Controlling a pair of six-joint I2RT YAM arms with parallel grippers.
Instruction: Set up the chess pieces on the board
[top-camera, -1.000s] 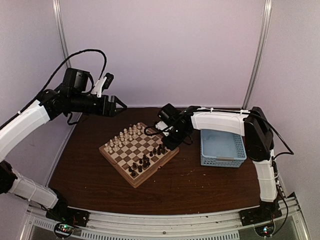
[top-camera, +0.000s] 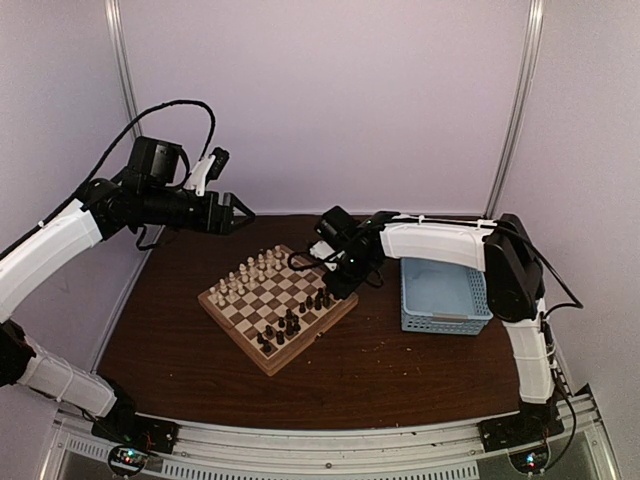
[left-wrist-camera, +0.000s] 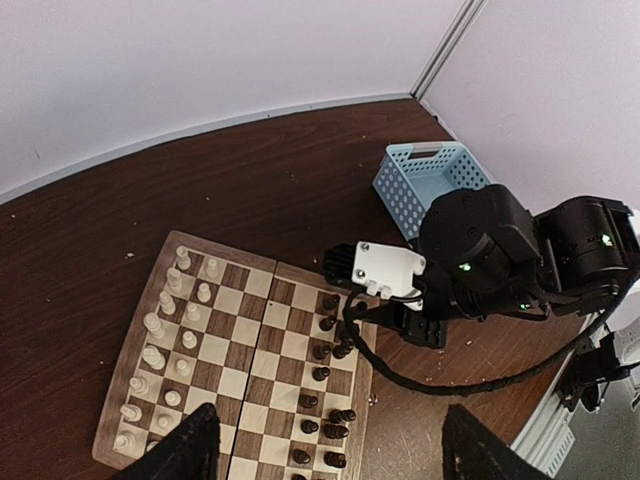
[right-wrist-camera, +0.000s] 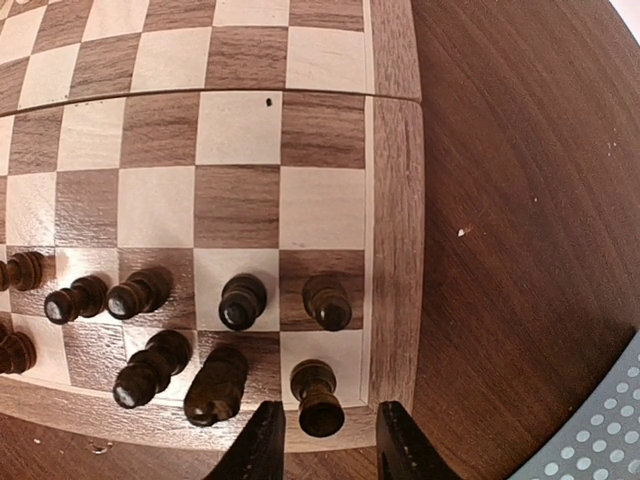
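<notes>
The wooden chessboard lies open on the table. Light pieces stand along its left side in the left wrist view, while dark pieces line the opposite side. In the right wrist view a dark corner piece stands upright on its square, between the parted fingers of my right gripper. A gap shows on both sides of this piece, so the gripper is open around it. My left gripper hangs open and empty, high above the table at the left.
A blue basket stands right of the board, and its inside looks empty from above. Close beside the corner piece stand other dark pieces. Bare table lies in front of the board and basket.
Both arms have barely moved over the last second. No piece on the board visibly shifts.
</notes>
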